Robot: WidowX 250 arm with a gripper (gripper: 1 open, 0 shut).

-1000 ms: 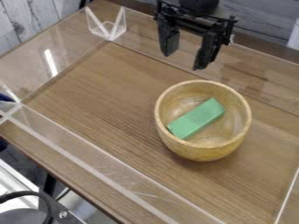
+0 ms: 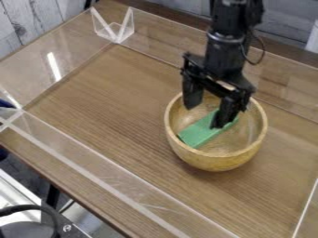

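Observation:
My dark gripper [image 2: 210, 100] hangs open over the back part of a round tan bowl [image 2: 214, 160], its fingers reaching down to about rim height. In the bowl lies a green rectangular block [image 2: 199, 132], tilted diagonally, partly below the fingers. Whether the fingertips touch the block or the bowl, I cannot tell.
Bare wooden table [image 2: 87, 130] fills the left and front. A clear angular object [image 2: 112, 26] stands at the back left. Dark cabling [image 2: 25, 209] shows at the lower left corner.
My gripper has come down and toward the camera, from above and behind the bowl to over it. The bowl and green block look unmoved.

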